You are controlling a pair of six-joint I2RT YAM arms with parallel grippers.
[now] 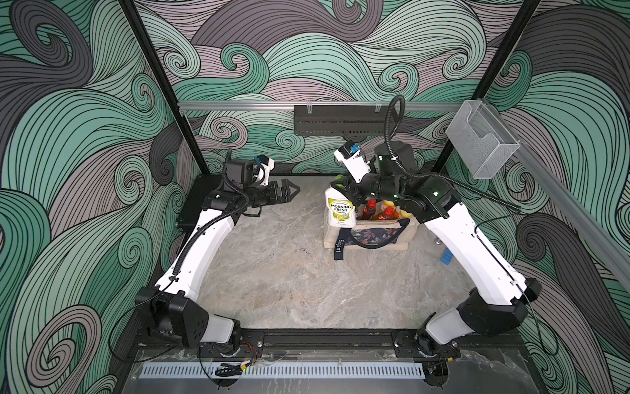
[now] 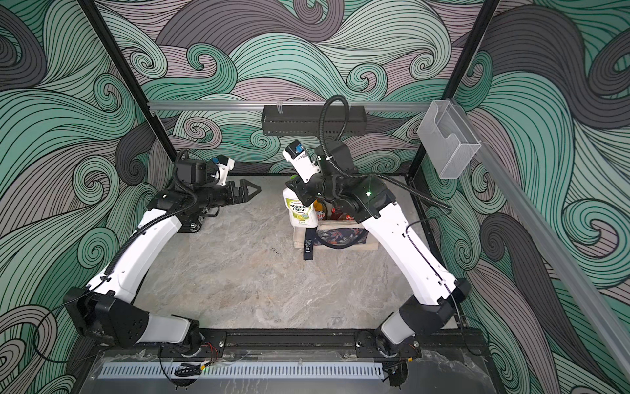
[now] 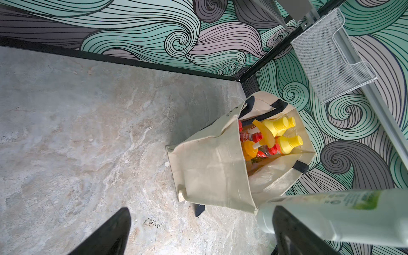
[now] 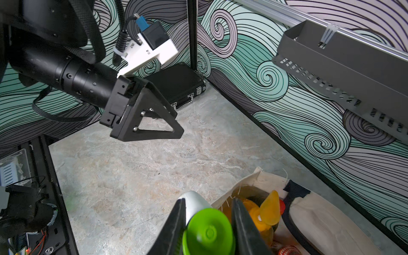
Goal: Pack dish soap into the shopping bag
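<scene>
A white dish soap bottle [image 1: 340,210] with a green cap [image 4: 209,231] and Morning Fresh label hangs from my right gripper, whose fingers are closed round the cap, just over the front left edge of the beige shopping bag [image 3: 208,165]. The bag holds several bottles with red, yellow and orange tops. My left gripper stands open at the left of the table with nothing between its fingers; in its wrist view the soap bottle passes across the lower right.
A black case [image 4: 165,80] sits at the back left behind the left arm. A mesh basket [image 1: 479,138] and a dark tray [image 1: 344,118] hang on the rails above the table. The middle and front of the marble table [image 1: 275,282] are clear.
</scene>
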